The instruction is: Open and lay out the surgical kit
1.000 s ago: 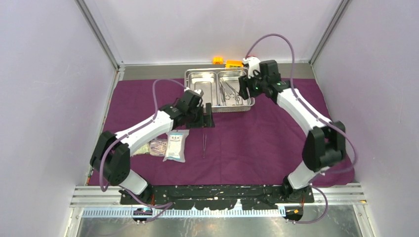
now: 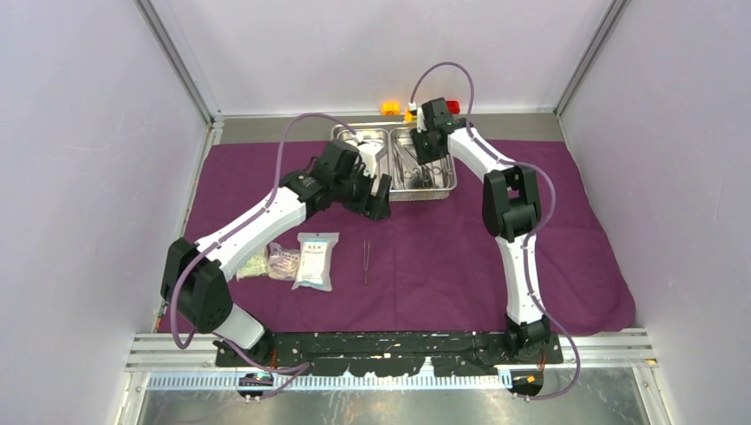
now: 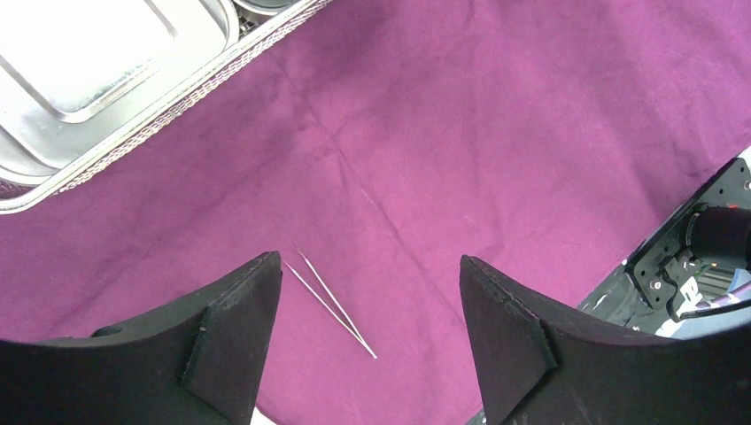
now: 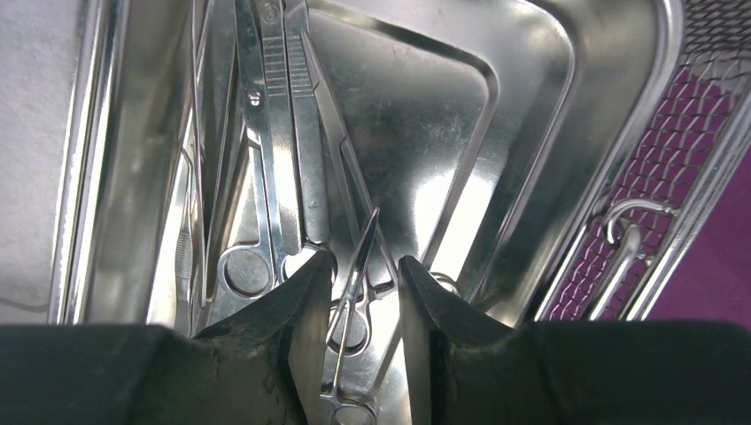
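Observation:
The metal tray (image 2: 421, 197) stands at the back of the purple cloth, split into two compartments. My right gripper is over its right compartment, fingers part open. Beneath and between its fingers show a pointed, ring-handled instrument (image 4: 361, 257) and other ring handles; no grip on any of them is visible. Scissors (image 4: 253, 97), a flat metal handle (image 4: 308, 150) and several slim instruments lie further left in that compartment. My left gripper is wide open and empty, in front of the left compartment. Tweezers (image 3: 331, 310) lie alone on the cloth.
Three packets, among them a white pouch (image 2: 315, 261), lie at the left front of the cloth. Yellow items (image 2: 390, 108) sit behind the tray. The cloth's right half (image 2: 567, 266) is clear apart from the right arm above it.
The right gripper has moved left, from the tray's right edge to over the instruments. My left gripper went slightly toward the tray. The tweezers have stayed put.

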